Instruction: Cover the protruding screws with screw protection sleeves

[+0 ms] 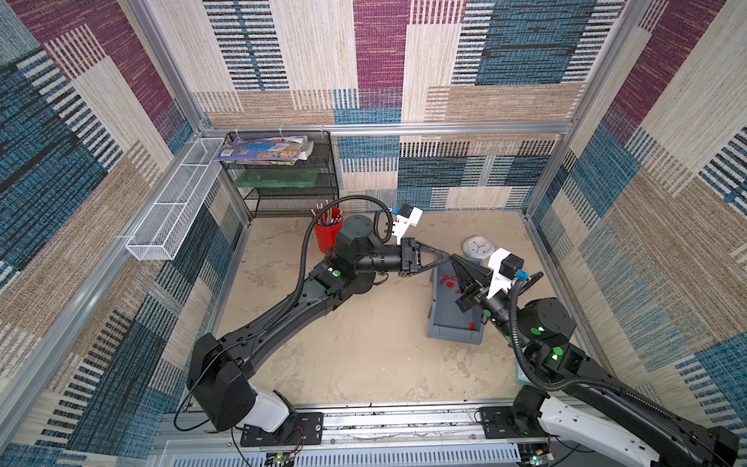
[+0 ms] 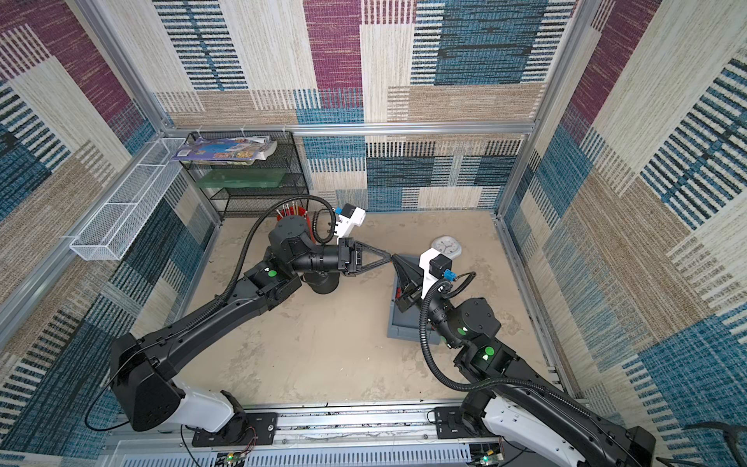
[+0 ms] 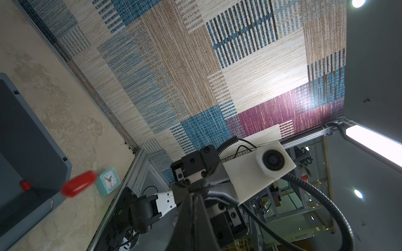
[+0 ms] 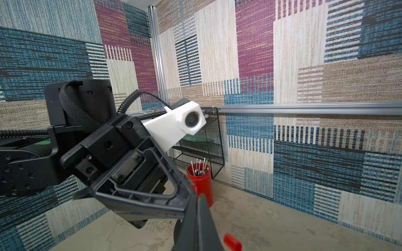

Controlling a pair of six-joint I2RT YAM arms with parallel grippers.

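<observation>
My left gripper (image 1: 446,255) and right gripper (image 1: 455,259) meet tip to tip above the far end of the grey tray (image 1: 453,323). Both are shut, and nothing shows between either pair of fingers. A blurred red sleeve (image 3: 79,183) hangs in the air in the left wrist view, apart from the left fingers (image 3: 203,226). In the right wrist view this red sleeve (image 4: 232,241) appears to the right of the shut fingers (image 4: 205,230), clear of them. Several small red sleeves (image 1: 449,283) lie in the tray. No protruding screws can be made out.
A round white clock (image 1: 477,247) stands behind the tray. Under my left arm is a dark round object (image 2: 321,281), partly hidden. A red cup of pencils (image 1: 328,236) stands near the wire shelf (image 1: 334,175). The front middle of the table is clear.
</observation>
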